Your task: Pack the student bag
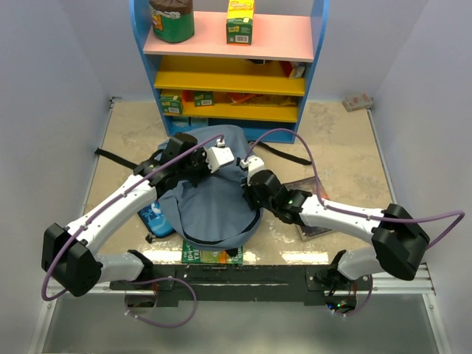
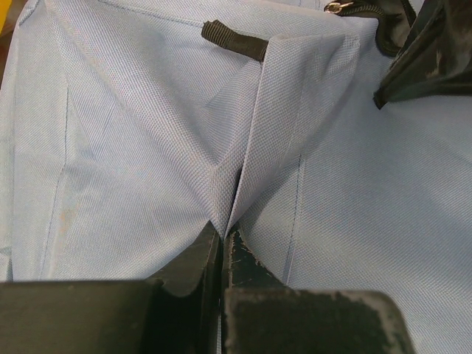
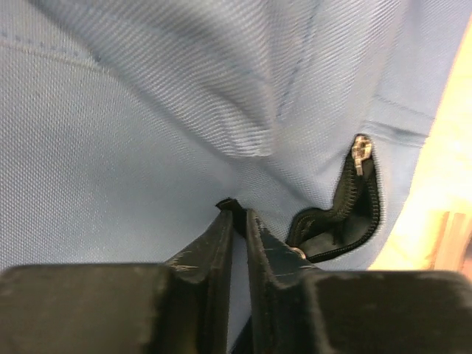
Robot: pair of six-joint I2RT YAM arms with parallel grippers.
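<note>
The grey-blue student bag lies on the floor in the middle of the top view. My left gripper is shut, with a fold of the bag's fabric pinched between its fingertips. Above that fold, a short black tab sticks out. At the bag's right side, my right gripper is slightly open, a narrow gap showing between its fingers. A small black pull tab sits right at those fingertips; whether it is gripped cannot be told. Beside it, the black zipper curves around an open stretch.
A blue pouch lies left of the bag, partly under the left arm. Green packaging shows at the front edge. A flat dark-covered book rests under the right arm. Behind stands a shelf with boxes; the floor at right is mostly clear.
</note>
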